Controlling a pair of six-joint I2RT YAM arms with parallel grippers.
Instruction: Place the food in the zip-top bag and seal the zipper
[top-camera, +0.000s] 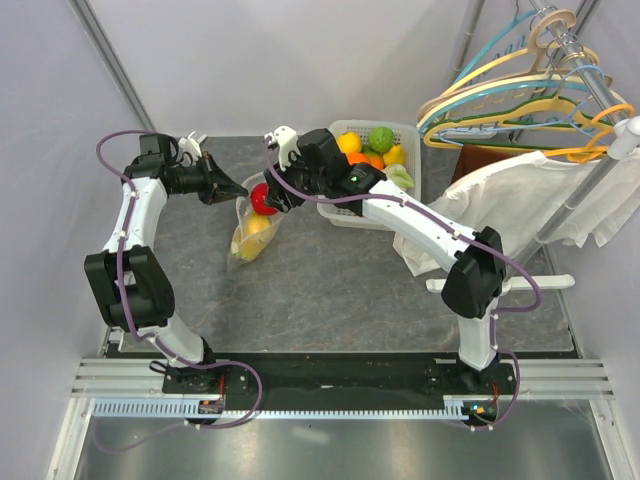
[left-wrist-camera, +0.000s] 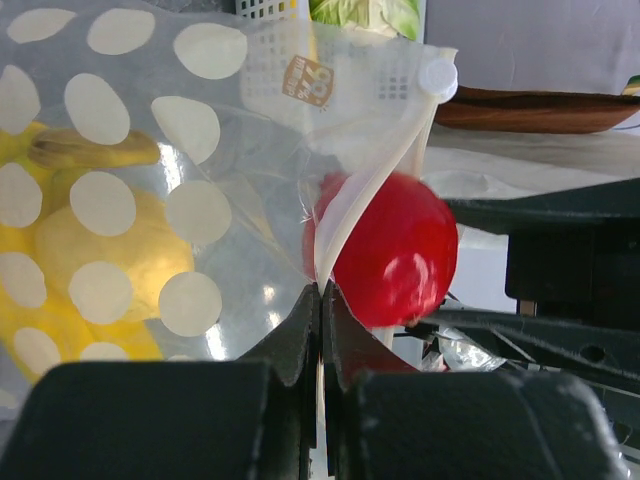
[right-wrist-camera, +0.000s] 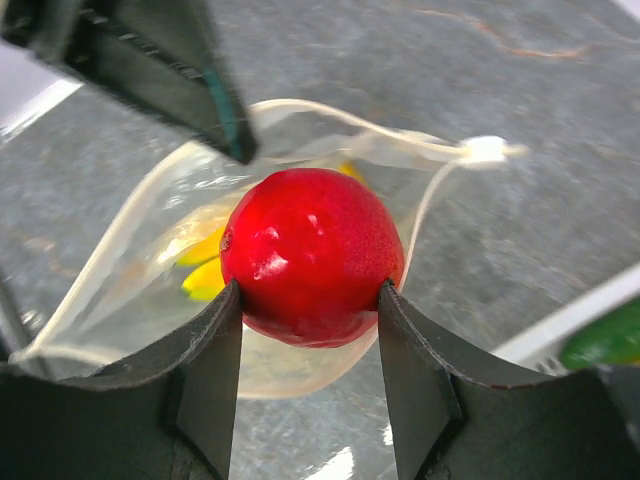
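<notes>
A clear zip top bag (left-wrist-camera: 245, 170) with white dots holds yellow food (left-wrist-camera: 120, 250) in its lower part. My left gripper is shut on one edge of the bag's mouth. The red round fruit (right-wrist-camera: 312, 255), like a pomegranate, is pinched between the fingertips of my right gripper. In the right wrist view it lies in front of the bag's open mouth, yellow pieces showing behind it. From above, the fruit (top-camera: 262, 200) is at the mouth, partly within the bag's outline. How deep it sits inside I cannot tell.
Behind my right arm stands a white basket (top-camera: 412, 150) with a green vegetable (top-camera: 381, 139), oranges and other produce. A rack of hangers (top-camera: 520, 100) with white cloth (top-camera: 500, 200) fills the right side. Bare grey table (top-camera: 330, 290) lies in front.
</notes>
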